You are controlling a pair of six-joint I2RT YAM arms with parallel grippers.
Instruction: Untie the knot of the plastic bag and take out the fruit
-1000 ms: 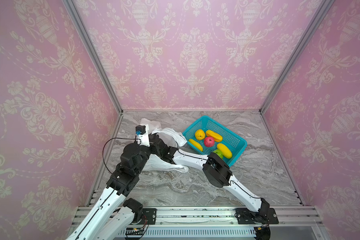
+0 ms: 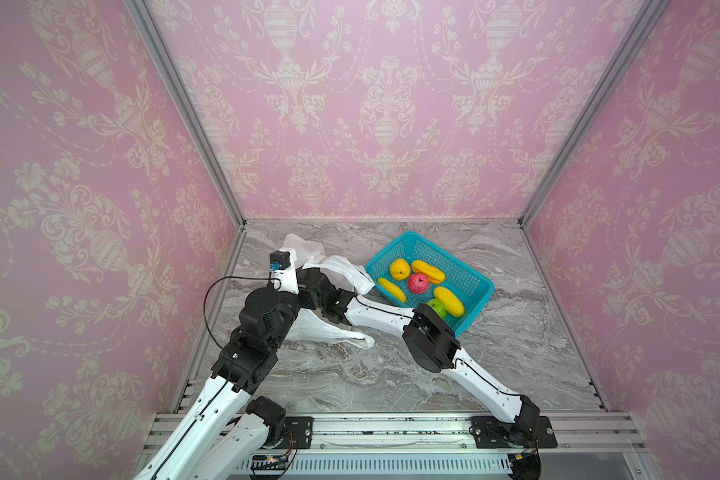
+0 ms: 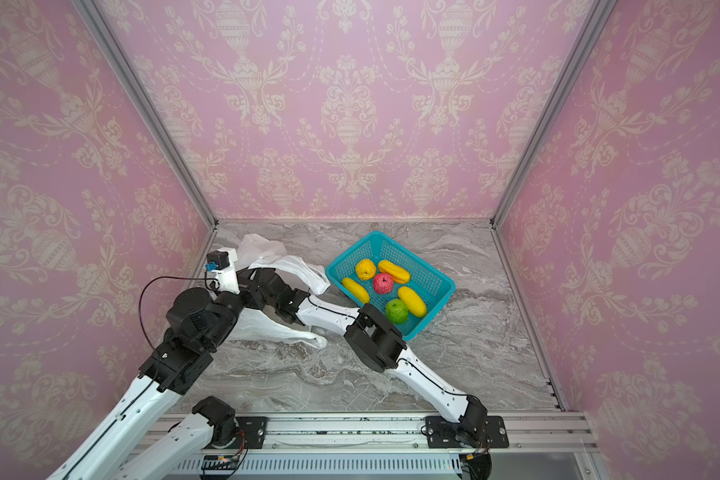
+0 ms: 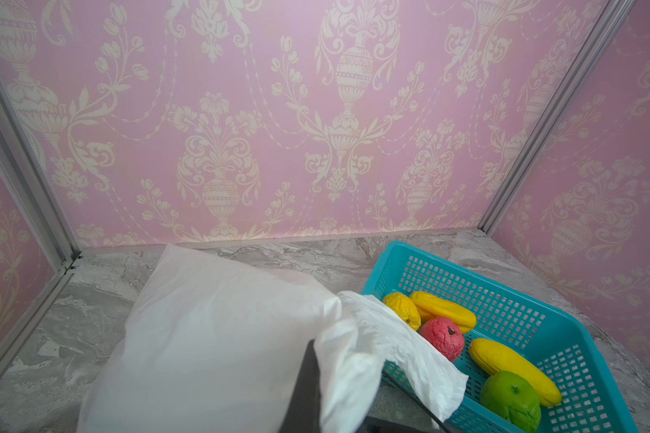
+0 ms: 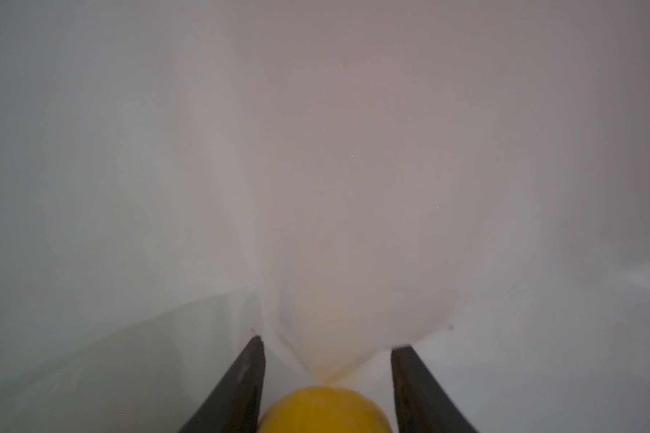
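The white plastic bag (image 4: 224, 324) lies on the left of the table, its mouth open toward the right. My left gripper is shut on the bag's thin edge, which drapes over its fingers. In the right wrist view, white plastic (image 5: 354, 180) fills the surroundings, so my right gripper is inside the bag. Its two dark fingers (image 5: 242, 386) are shut on a round yellow fruit (image 5: 325, 411), only the top of which shows. In the top views the right arm (image 2: 384, 316) reaches into the bag and hides its own fingers.
A blue basket (image 2: 477, 280) stands right of the bag, holding three yellow-orange fruits, a red fruit (image 2: 418, 283), a green fruit (image 3: 396, 310) and a yellow mango-like fruit (image 2: 449, 301). A bag flap hangs near its left side. The table's right side is clear.
The right forearm has shifted very slightly, and the bag's folds around it have moved a little. The left arm and the basket look almost unchanged.
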